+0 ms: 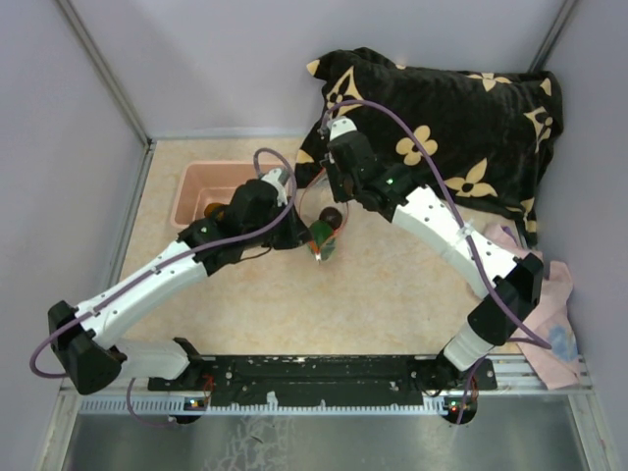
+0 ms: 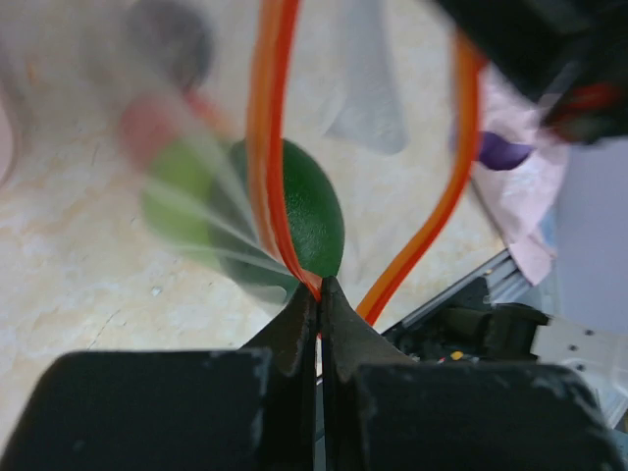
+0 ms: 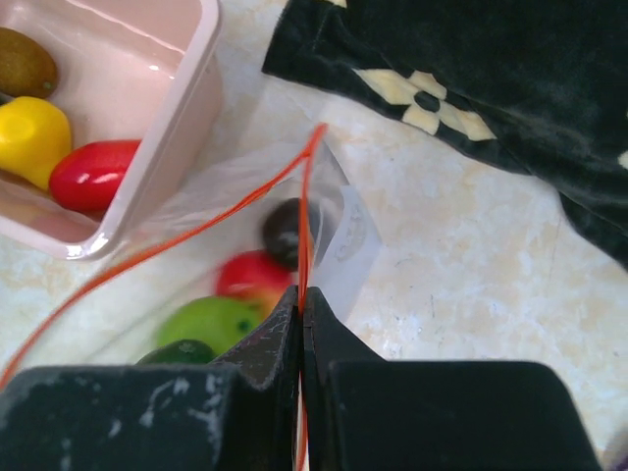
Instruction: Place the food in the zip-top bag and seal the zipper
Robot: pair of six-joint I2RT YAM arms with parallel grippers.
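A clear zip top bag with an orange zipper rim (image 3: 196,231) hangs between my two grippers, its mouth spread open. Inside it lie a dark green food piece (image 2: 304,211), a lime-green one (image 3: 208,324), a red one (image 3: 253,277) and a dark round one (image 3: 282,234). My left gripper is shut on the rim at the near end of the mouth. At the far end, my right gripper is shut with the orange rim running between its fingertips. From above, the left gripper (image 1: 305,237) and right gripper (image 1: 334,188) partly cover the bag.
A pink bin (image 1: 189,204) stands left of the bag, with yellow, red and brown food (image 3: 27,64) in it. Behind lies a black flowered cloth (image 1: 442,128). A pink cloth (image 1: 549,319) lies at the right edge. The front middle of the table is clear.
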